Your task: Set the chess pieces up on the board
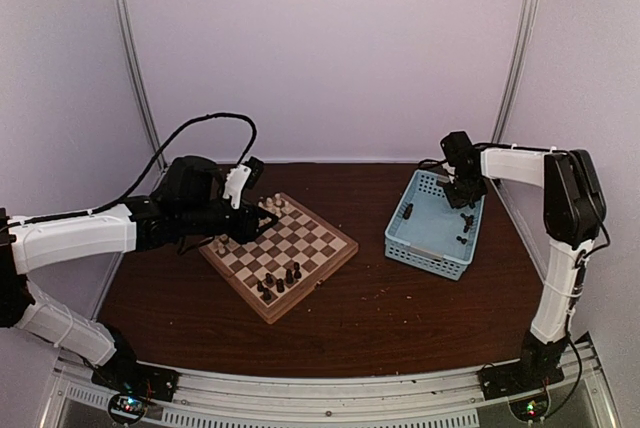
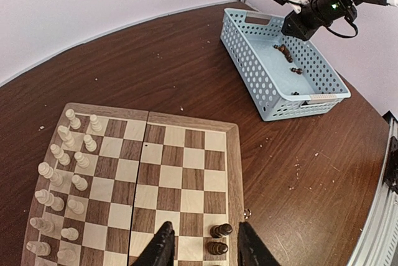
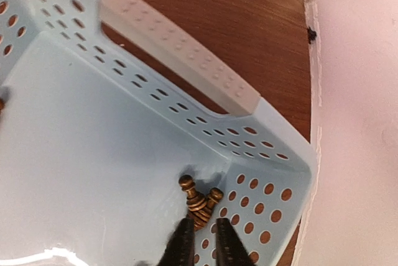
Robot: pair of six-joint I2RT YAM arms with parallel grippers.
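Note:
The wooden chessboard (image 1: 330, 247) lies on the table, with two rows of pale pieces (image 2: 51, 174) along its far left side. Several dark pieces (image 1: 289, 276) stand near its front right edge. Over the board hovers my left gripper, fingers apart and nothing between them. My right gripper is above the blue basket (image 1: 427, 262), its fingers a small way apart, with no piece visibly held. Below its fingertips, two dark pieces (image 3: 198, 202) lie together against the basket wall. Another dark piece (image 1: 407, 211) rests on the basket's left side.
The basket's perforated walls and pale handle (image 3: 180, 48) rise around the right gripper's area. The right side wall (image 1: 590, 78) is close to the basket. Bare table (image 1: 375, 318) stretches between board and basket and along the front.

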